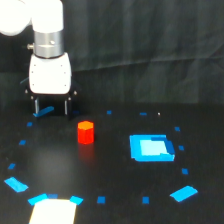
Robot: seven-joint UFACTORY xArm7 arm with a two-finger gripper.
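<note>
An orange-red block sits on the black table, left of centre. Up and to its left is my white gripper, its two dark fingers spread wide and nothing visible between them. The gripper and the block are apart. To the right, a pale square patch framed in blue tape lies flat on the table.
Small blue marks dot the black table, with longer blue tape strips near its sides. A bright cream square is cut off by the bottom edge. Between block and taped square the surface is clear.
</note>
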